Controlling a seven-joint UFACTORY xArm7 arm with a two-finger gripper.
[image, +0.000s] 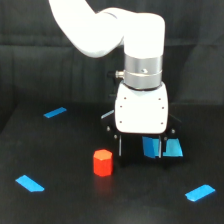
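Note:
A red hexagonal block (102, 162) stands on the dark table, at the lower left of the white arm. To its right and slightly higher in the picture is my gripper (140, 152), its dark fingers spread apart. Part of a blue object shows between them, though black on black makes the tips hard to make out. A blue object (171, 148) with a split or fold in it appears behind the right finger, partly hidden by it. Whether the finger touches it, I cannot tell.
Flat blue marks lie on the dark table: one at the left front (30, 184), another at the right front (200, 192), a third at the left back (55, 112). A dark curtain (50, 60) hangs behind. The table's left and front middle are clear.

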